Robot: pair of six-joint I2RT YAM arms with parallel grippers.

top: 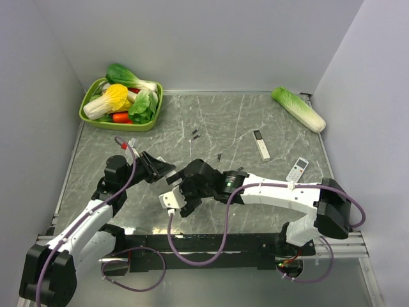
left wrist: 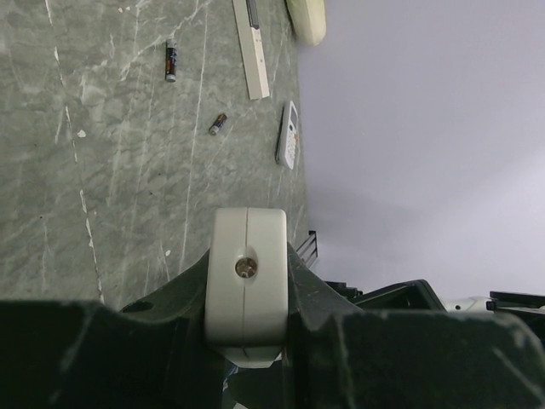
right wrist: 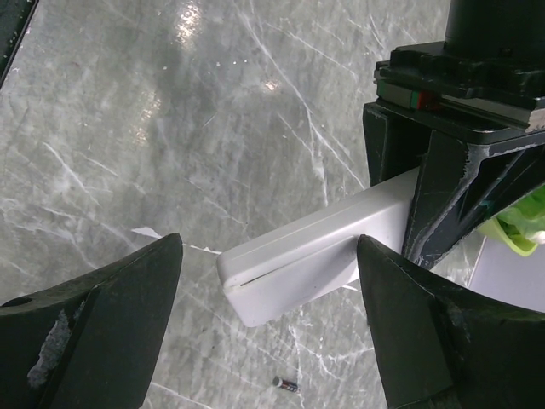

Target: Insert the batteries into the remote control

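Observation:
A white remote point(left wrist: 246, 311) is clamped in my left gripper, its end with a screw facing the left wrist camera. In the right wrist view the other end of the remote point(right wrist: 311, 256) juts from the left fingers point(right wrist: 443, 192). My right gripper is open, its fingertips on either side of that free end, with a clear gap at the left finger. The battery compartment cannot be made out. Loose batteries lie on the table: one battery point(left wrist: 171, 60) and a second battery point(left wrist: 218, 124), with others point(top: 195, 134) farther back.
Two more white remotes lie at the right, one long remote point(top: 262, 146) and one with a screen point(top: 297, 170). A green vegetable basket point(top: 120, 126) stands back left, a cabbage point(top: 299, 109) back right. The back middle of the table is mostly clear.

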